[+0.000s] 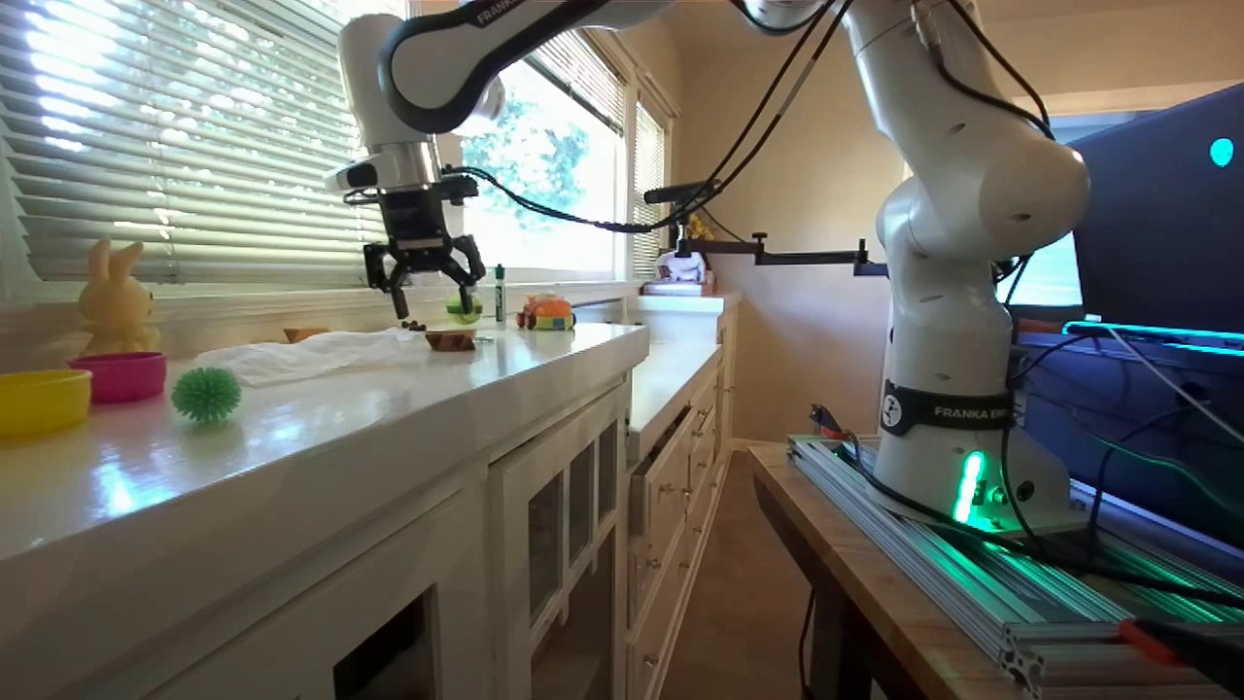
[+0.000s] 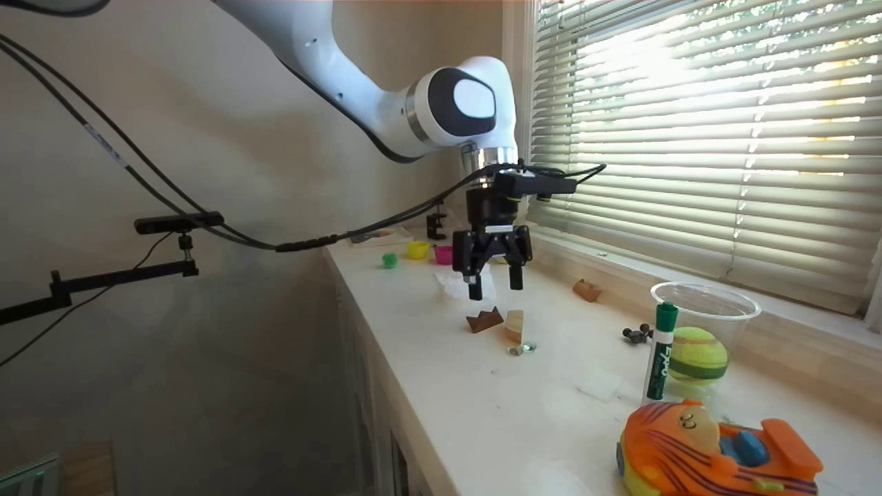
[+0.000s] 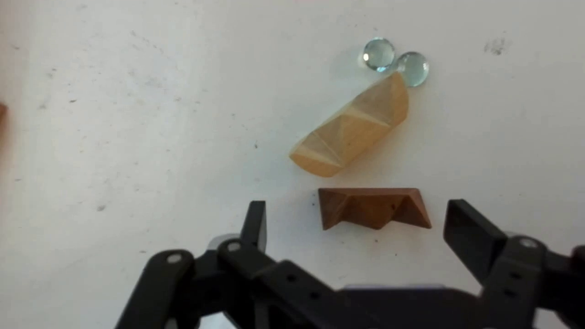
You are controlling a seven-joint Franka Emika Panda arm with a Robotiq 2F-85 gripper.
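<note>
My gripper hangs above the white counter, its fingers apart and empty. In the wrist view a dark brown faceted wooden block (image 3: 375, 205) lies on the counter in line with the gap between the fingertips, below their level. Just beyond it a light wooden block (image 3: 353, 129) lies at a slant, separate from the brown one. Two clear glass beads (image 3: 379, 54) lie by the light block's far end, one of them close against it. In exterior view 2, the brown block (image 2: 484, 319) and the light block (image 2: 514, 325) sit in front of the raised gripper (image 2: 496, 289).
Another brown block (image 2: 587, 290) lies near the window. An orange toy car (image 2: 703, 455), green marker (image 2: 659, 355) and plastic cup with a ball (image 2: 696, 355) stand at the near right. Pink (image 1: 122, 375) and yellow (image 1: 42, 402) bowls, a spiky green ball (image 1: 206, 395) and white cloth (image 1: 292, 355) lie farther along.
</note>
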